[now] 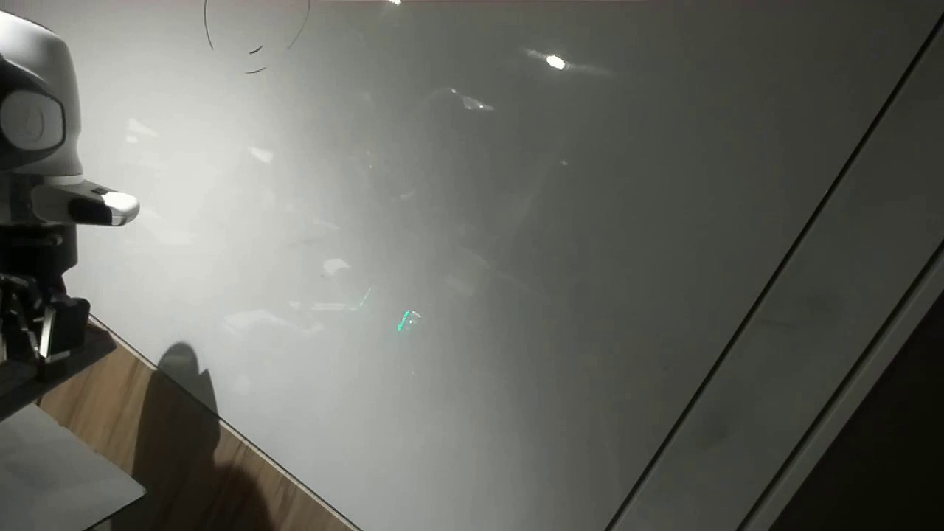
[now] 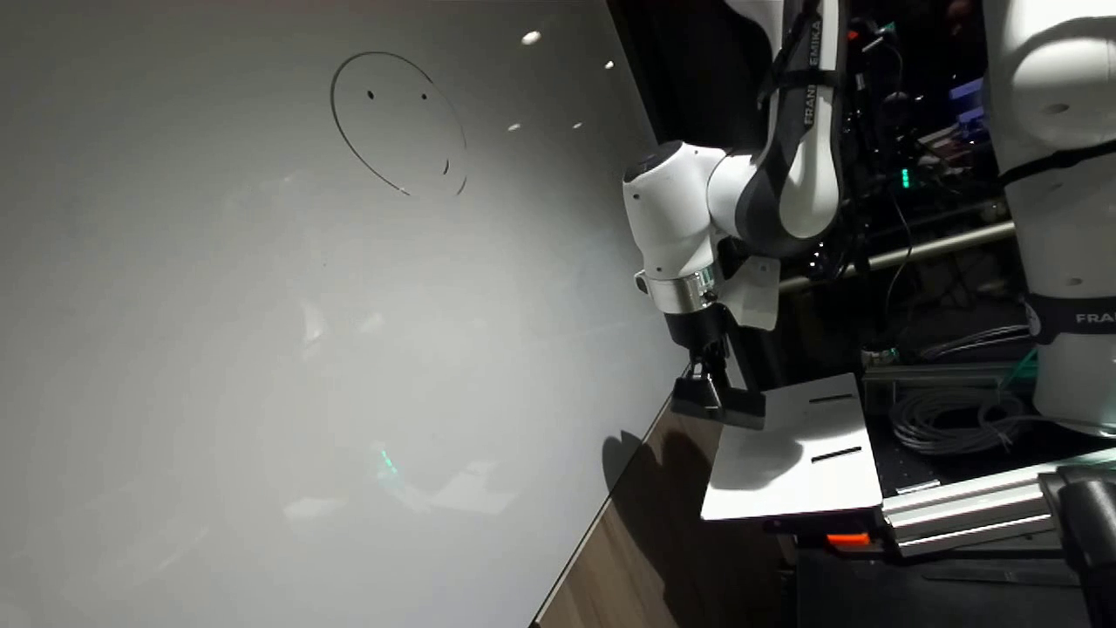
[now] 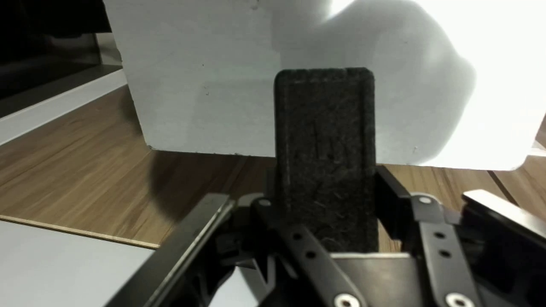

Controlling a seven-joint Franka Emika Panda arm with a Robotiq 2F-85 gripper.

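A dark, felt-like rectangular eraser (image 3: 327, 138) is held upright between the fingers in the wrist view, and my gripper is shut on it. From the second exterior view, the gripper (image 2: 713, 382) hangs above the far-left part of a white platform (image 2: 732, 492), the eraser (image 2: 722, 406) held in its jaws. In the first exterior view the gripper (image 1: 40, 332) is cut off by the left edge. Part of a drawn face (image 2: 398, 126) stands on the large whiteboard (image 2: 209, 314): outline, two eyes and a short mouth stroke, with gaps in the circle.
Wooden floor (image 1: 115, 389) lies between whiteboard and platform. Right of the platform are the base of my arm (image 2: 1078, 209), coiled cables (image 2: 957, 419) and a metal rail (image 2: 973, 508). The space left of the gripper, along the board, is clear.
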